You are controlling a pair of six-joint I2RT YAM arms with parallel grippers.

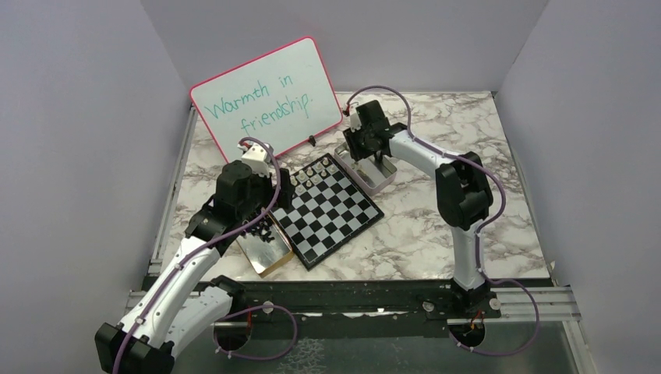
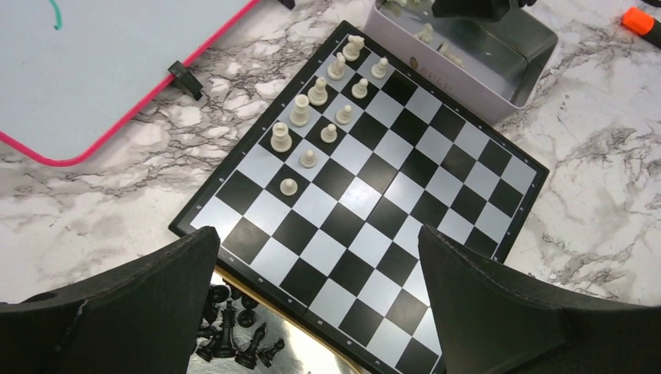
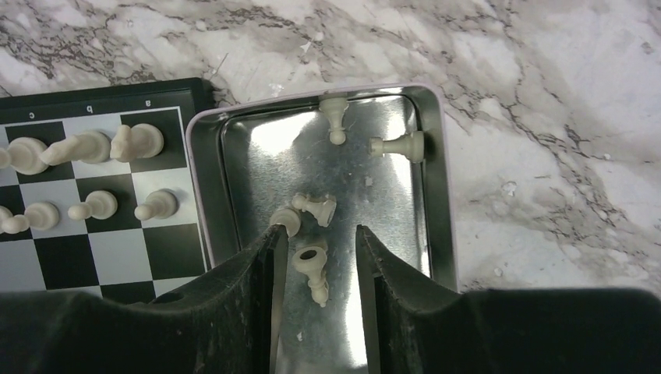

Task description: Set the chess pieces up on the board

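Observation:
The chessboard (image 2: 374, 195) carries white pieces (image 2: 299, 110) standing in two rows along one edge, the other squares bare. Beside it, the pink-rimmed metal box (image 3: 438, 195) holds several loose white pieces (image 3: 310, 265), lying or tilted. My right gripper is open above that box, its fingertips over the pieces, with nothing seen held between them. My left gripper stands open high over the board, nothing between its fingers. Black pieces (image 2: 227, 331) lie in a second metal box at the board's near left corner.
A whiteboard (image 1: 265, 93) with green writing lies at the back left, a black clip (image 2: 185, 78) at its edge. An orange marker (image 2: 638, 22) lies right of the white pieces' box. The marble table (image 1: 460, 241) is clear at the front right.

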